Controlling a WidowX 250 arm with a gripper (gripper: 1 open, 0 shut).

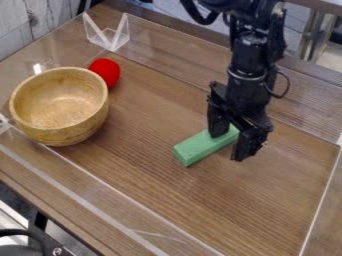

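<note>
A green bar-shaped block [201, 146] lies diagonally near the middle of the wooden table. My black gripper [234, 145] is low over the block's upper right end, with open fingers on either side of that end; whether they touch it I cannot tell.
A large yellow bowl [58, 130] sits at the left, with a red round object [106, 70] behind it. A clear plastic holder [104, 28] stands at the back left. The table's front and right [254, 210] are clear.
</note>
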